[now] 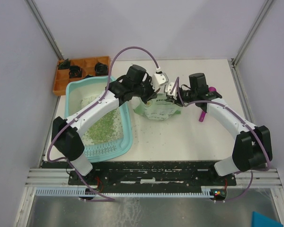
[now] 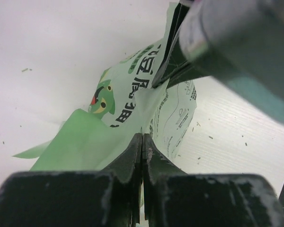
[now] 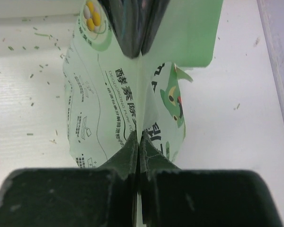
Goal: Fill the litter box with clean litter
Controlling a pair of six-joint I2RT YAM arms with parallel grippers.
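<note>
A pale green printed litter bag [image 1: 162, 111] lies on the table between my arms. In the left wrist view, my left gripper is shut on the bag's thin film edge. My right gripper is likewise shut on a fold of the same film, a short way from the left one. The film runs between the two grippers in a narrow pinched ridge. No opening in the bag can be made out. The turquoise litter box [image 1: 127, 124], on the left, has green litter pellets [image 1: 103, 126] over part of its floor.
Behind the litter box sits an orange-brown tray [image 1: 60, 86] with dark items in it. A magenta tool [image 1: 202, 116] lies to the right, partly hidden by my right arm. Loose pellets dot the table; its front middle is mostly clear.
</note>
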